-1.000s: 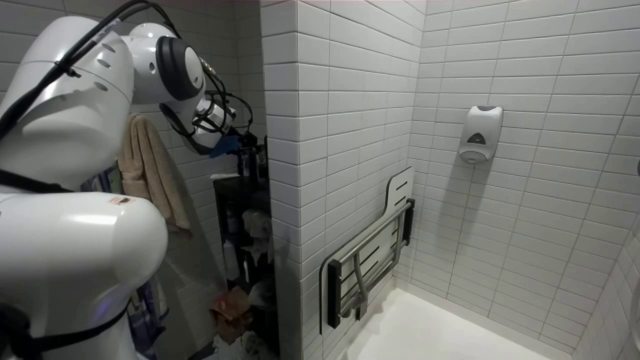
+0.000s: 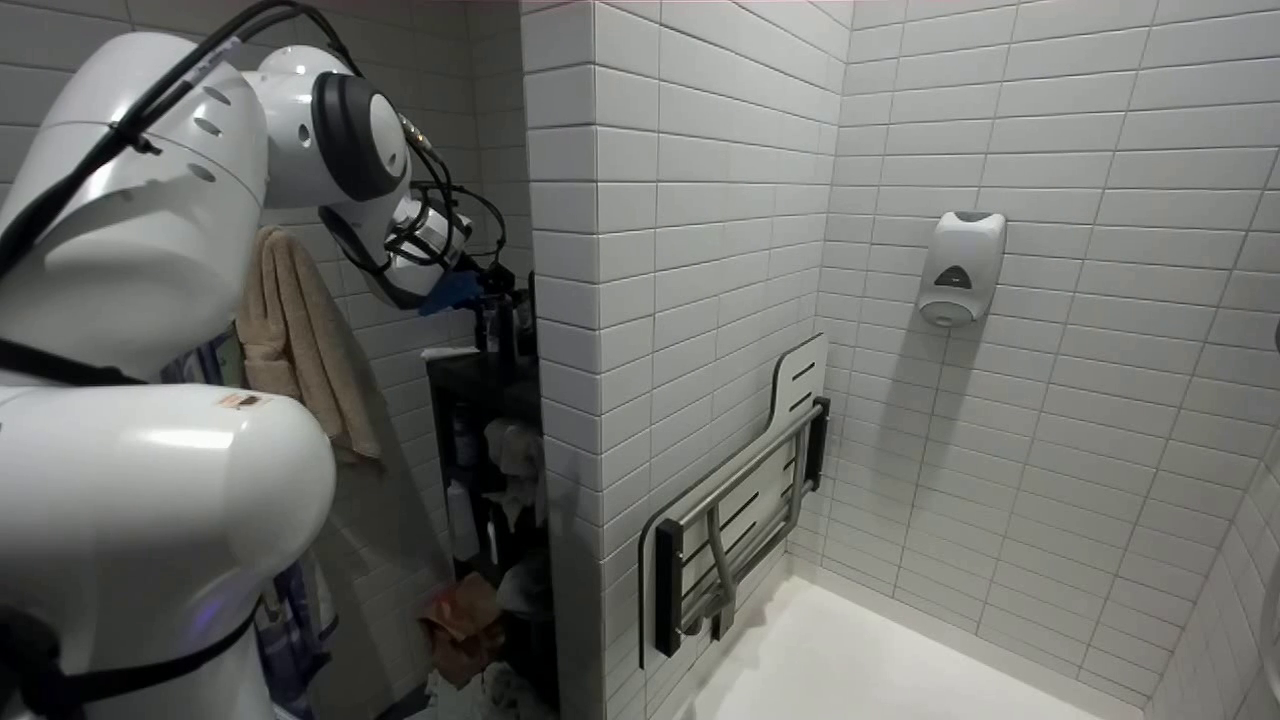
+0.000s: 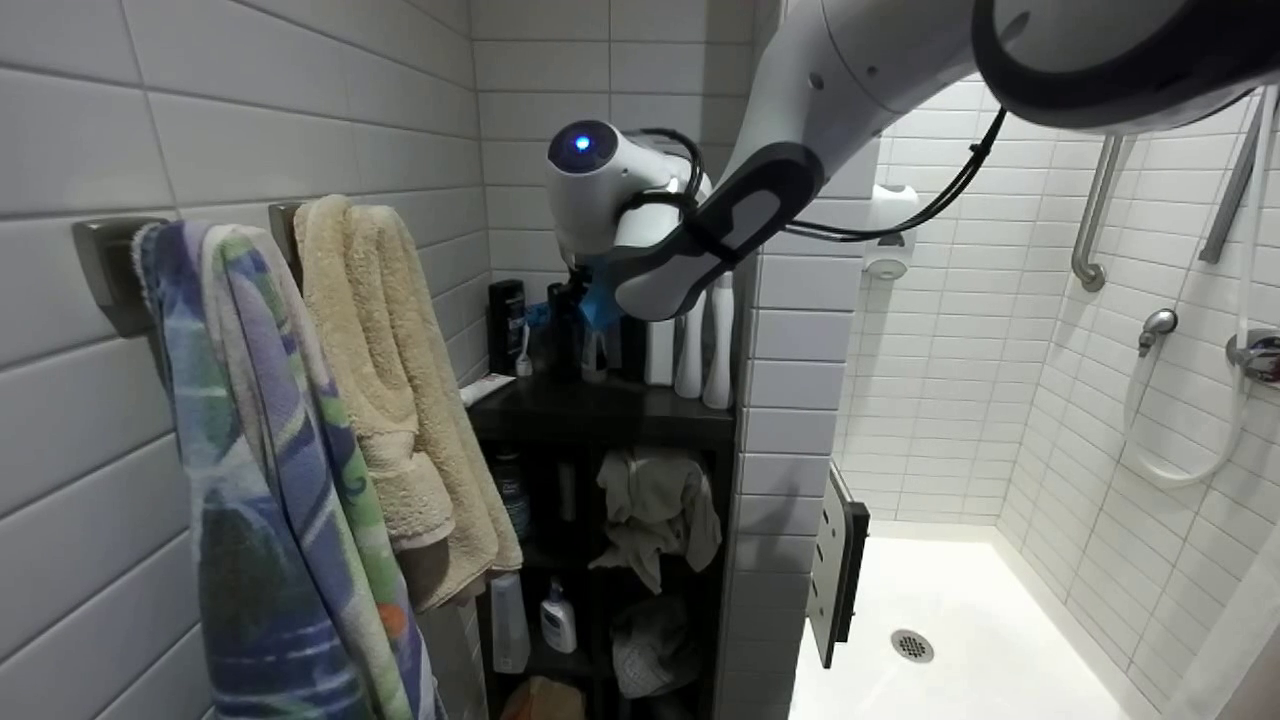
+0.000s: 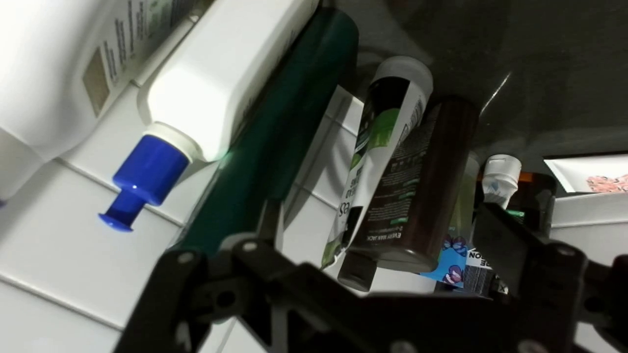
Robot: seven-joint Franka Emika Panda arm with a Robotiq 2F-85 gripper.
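Observation:
In the wrist view my gripper is open, its two dark fingers spread wide apart. Between them in this view stand a dark brown bottle and a white, black and green tube. Whether a finger touches either one cannot be made out. A dark green bottle lies left of the tube, partly behind the left finger. By the right finger are a white-capped item and a blue butterfly-patterned item. From outside, the arm's hand hangs over the top of the black shelf, its fingers largely hidden.
White bottles, one with a blue pump, crowd the left of the wrist view. A white tube lies at the shelf's left front edge. Towels hang left of the shelf; a tiled wall corner stands close on the other side.

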